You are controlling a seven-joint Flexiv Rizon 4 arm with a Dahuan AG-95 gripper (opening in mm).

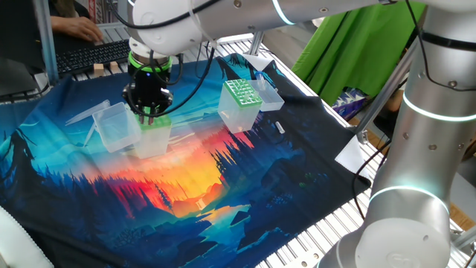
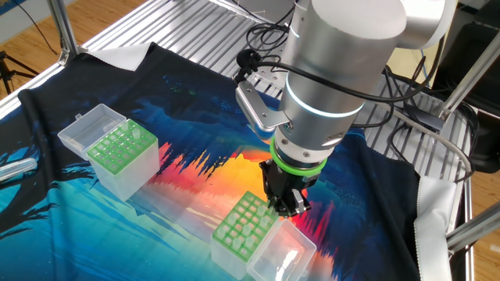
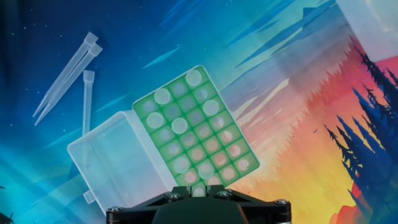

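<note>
My gripper is directly over the near corner of a green-topped tip rack point(image 3: 203, 132), low at its top. A pale round tip top point(image 3: 199, 192) shows between the fingers; whether they press on it cannot be told. Several of the rack's cells hold translucent pipette tips, while others look empty. The rack's clear lid point(image 3: 121, 163) hangs open beside it. Exterior view 2 has the gripper point(image 2: 291, 209) at the rack's edge, its fingertips partly hidden. Another green-topped rack point(image 2: 123, 154), with its lid open, stands well apart.
Loose pipette tips point(image 3: 67, 79) lie on the printed cloth beyond the open lid. A small pale piece point(image 1: 280, 127) rests near the other rack. The cloth's middle point(image 1: 186, 197) is clear. Cables hang along the arm.
</note>
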